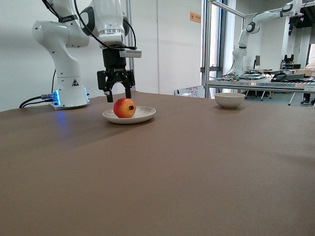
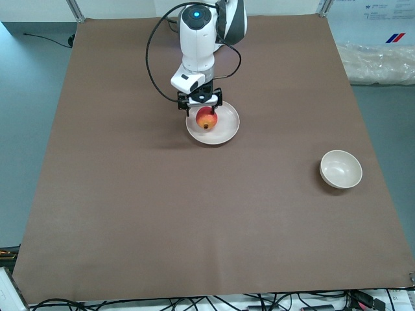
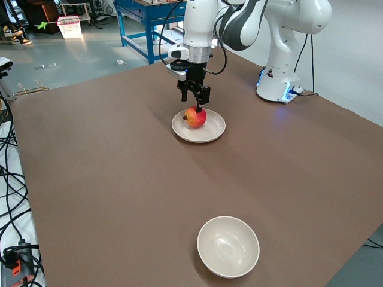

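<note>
A red-yellow pomegranate [image 2: 205, 119] [image 1: 124, 108] [image 3: 195, 118] rests on a white plate [image 2: 227, 126] [image 1: 146, 112] [image 3: 216, 126]. My black gripper [image 2: 200, 111] [image 1: 118, 96] hangs just over the pomegranate, its fingers spread apart above and beside it in the top view, with nothing seen held. In the right view the near finger hides part of the pomegranate. A small white bowl [image 2: 340, 169] [image 1: 229, 100] [image 3: 228, 246] stands empty on the brown table, apart from the plate.
The brown table [image 2: 194, 214] is otherwise clear around the plate and bowl. Cables [image 2: 78, 304] run along one table edge. The arm's base [image 1: 69, 83] stands at the back.
</note>
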